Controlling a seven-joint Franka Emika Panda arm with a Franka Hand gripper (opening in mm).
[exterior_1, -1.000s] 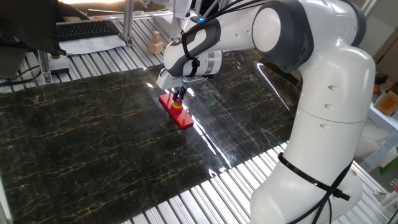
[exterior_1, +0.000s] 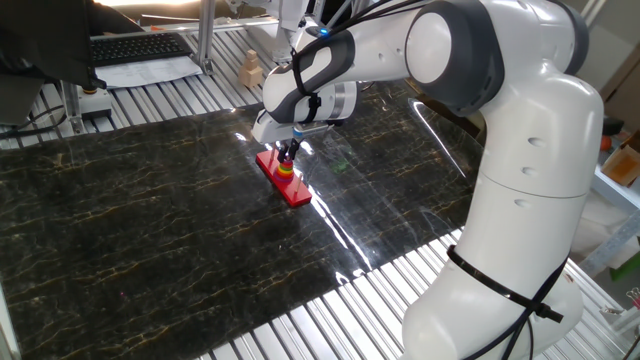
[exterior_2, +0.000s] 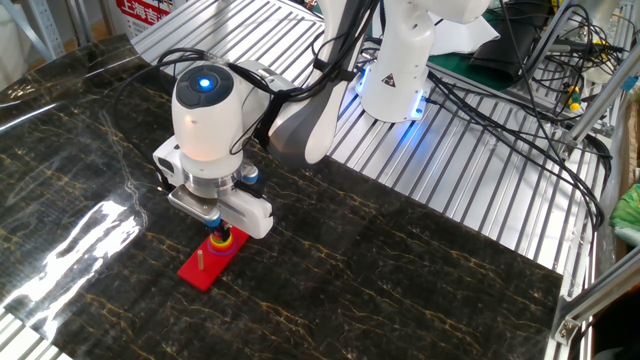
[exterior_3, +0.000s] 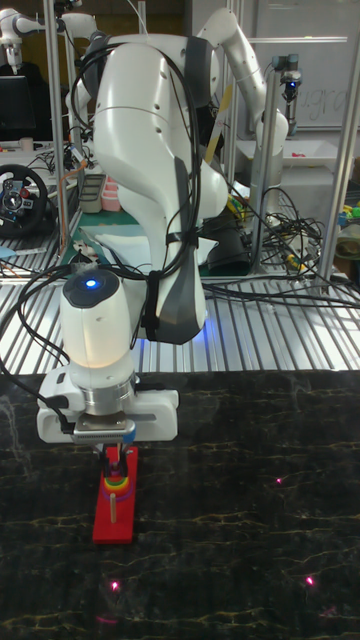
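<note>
A long red board (exterior_1: 295, 194) with upright pegs lies flat on the dark marbled mat. Around its middle sits a small stack of coloured rings (exterior_1: 285, 171), with yellow, red and purple showing. In the second exterior view a bare wooden peg (exterior_2: 200, 261) stands on the board (exterior_2: 197, 273) near its front end. My gripper (exterior_1: 287, 156) points straight down with its dark fingertips right at the top of the ring stack. In the third exterior view the rings (exterior_3: 114, 486) are just below the gripper (exterior_3: 119, 469). Whether its fingers grip a ring or stand apart is too small to tell.
Dark mat (exterior_1: 130, 240) lies bare over most of the work area around the board. A wooden figure (exterior_1: 251, 69) stands on the slatted metal table behind it, near a keyboard (exterior_1: 138, 47). Cables (exterior_2: 500, 110) run over the slats beside the robot's base.
</note>
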